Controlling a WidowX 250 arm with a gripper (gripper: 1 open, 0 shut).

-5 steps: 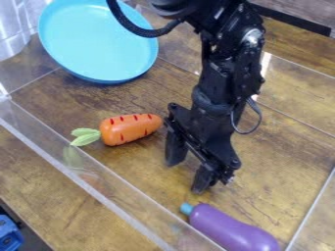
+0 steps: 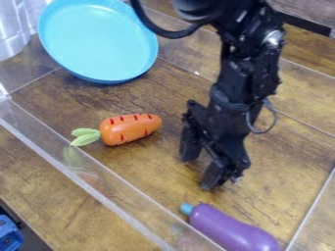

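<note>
A black gripper points down at the wooden table, between a toy carrot and a toy eggplant. The orange carrot with green leaves lies to its left, and the purple eggplant with a teal tip lies below it at the bottom right. The fingers sit low near the tabletop; whether they are open or shut is unclear. A light blue plate rests at the top left.
A clear transparent edge runs diagonally along the lower left. A blue object sits at the far lower left. The wood right of the gripper is bare.
The gripper and its arm have shifted slightly to the right. The carrot, eggplant and plate have not visibly moved.
</note>
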